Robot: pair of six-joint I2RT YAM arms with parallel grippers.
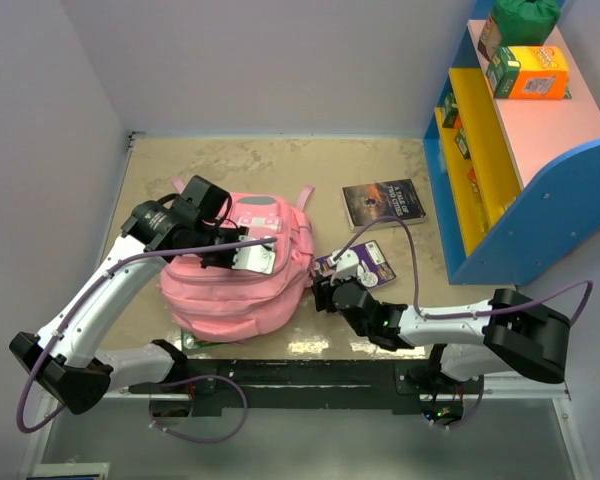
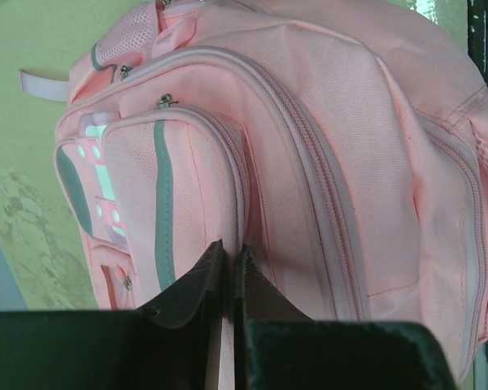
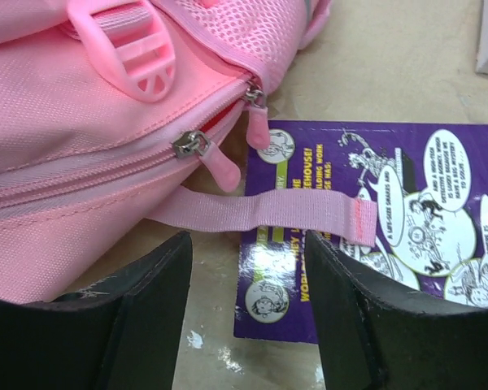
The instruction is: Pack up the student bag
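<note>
A pink backpack [image 1: 242,300] lies on the table under my left arm. In the left wrist view my left gripper is shut on the fabric along the backpack's front pocket [image 2: 199,179]. To the right of the bag my right gripper stands open, nothing held between its fingers. Ahead of those fingers a pink strap [image 3: 301,209] sticks out from the bag over a purple book [image 3: 439,203]. Two zipper pulls [image 3: 220,168] hang at that side of the bag. A dark book, "A Tale of Two Cities" [image 1: 383,203], lies farther back.
A blue shelf unit [image 1: 540,215] with yellow shelves stands at the right, an orange box [image 1: 528,72] and a green bag [image 1: 525,22] on its top. Something green and flat [image 1: 187,340] shows under the bag's near left edge. Bare table [image 1: 280,160] lies behind the bag.
</note>
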